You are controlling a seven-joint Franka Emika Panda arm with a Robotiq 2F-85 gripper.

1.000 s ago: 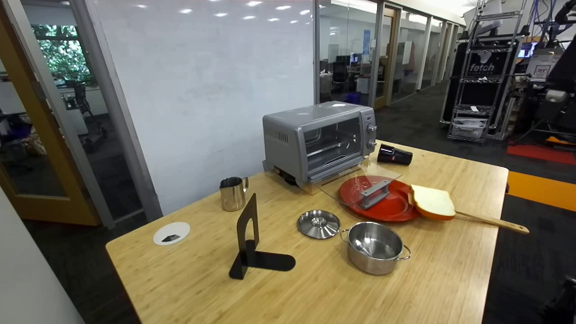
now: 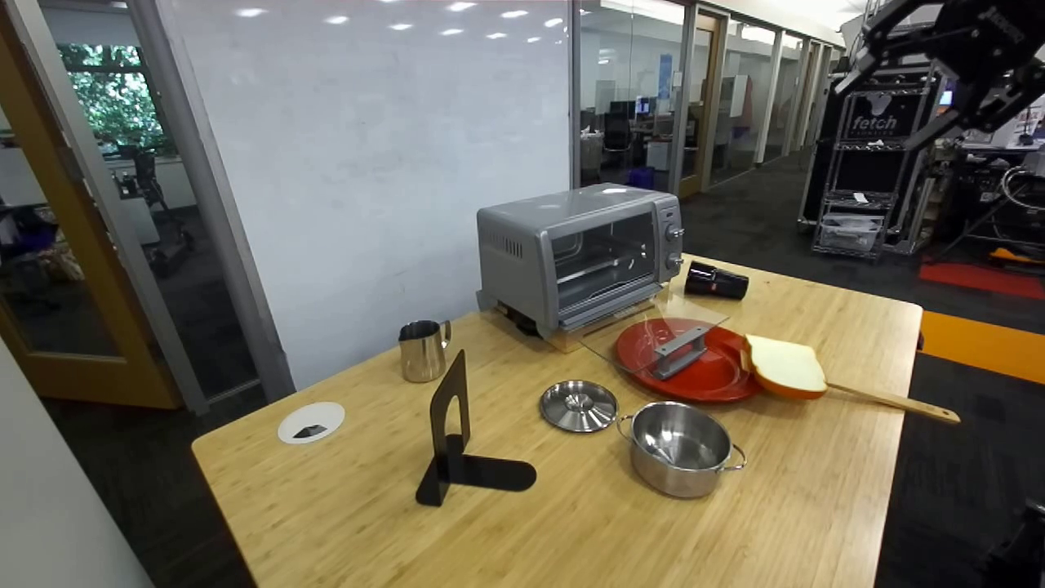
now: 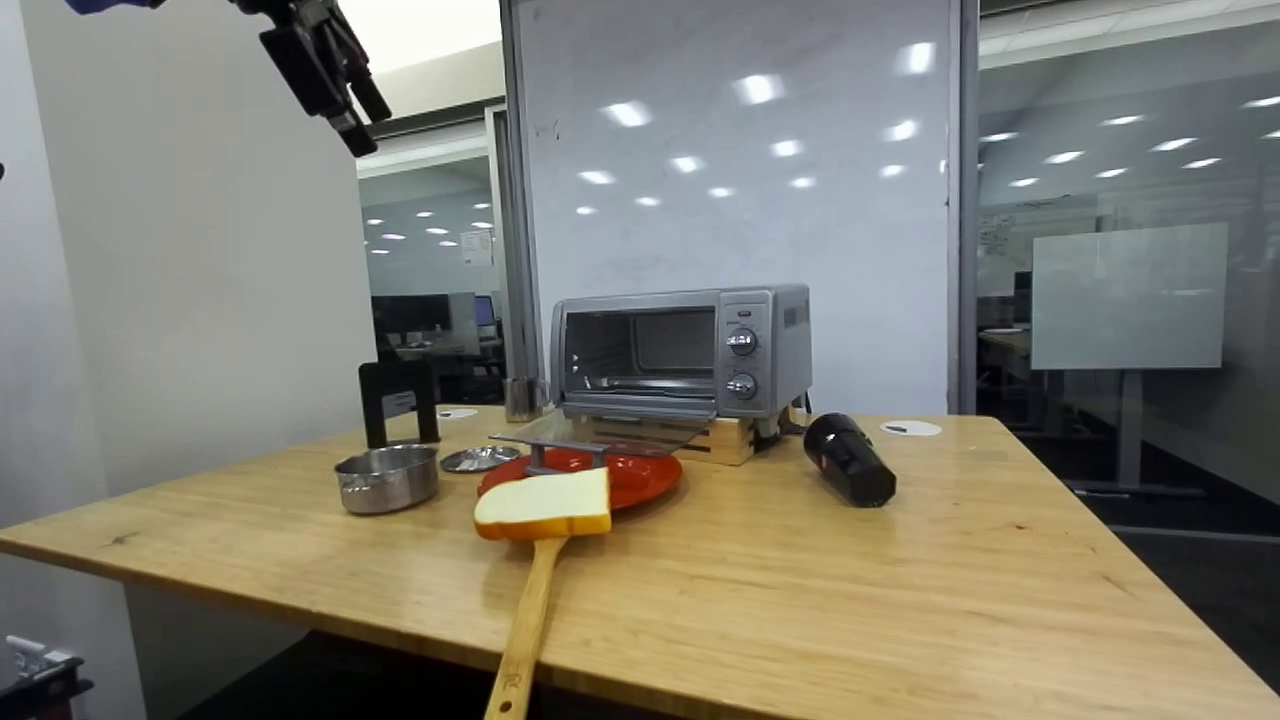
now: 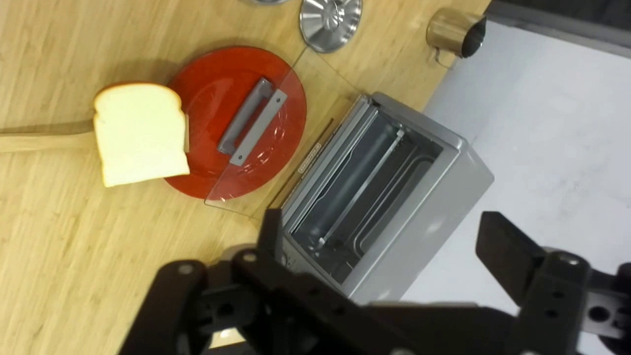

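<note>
High above the table, my gripper stands open, its two fingers wide apart with nothing between them in the wrist view. A bread slice (image 4: 141, 135) lies on a wooden spatula (image 3: 528, 630), whose handle reaches past the table's edge in exterior view 2. The bread's end overlaps the rim of a red plate (image 2: 720, 377). Behind the plate is the grey toaster oven (image 2: 578, 245), its glass door (image 3: 600, 432) lowered over part of the plate. The oven's inside looks empty apart from its rack and rods.
A steel pot (image 2: 681, 451) and its lid (image 2: 578, 406) sit beside the plate. Farther left are a black bookend (image 2: 451, 431) and a metal pitcher (image 2: 423, 353). A black cylinder (image 3: 848, 458) lies by the oven's knob side. The table's right part in exterior view 2 is clear.
My gripper has come into exterior view 1 at the upper right, where only part of the arm showed at the right edge before. The table objects look unmoved.
</note>
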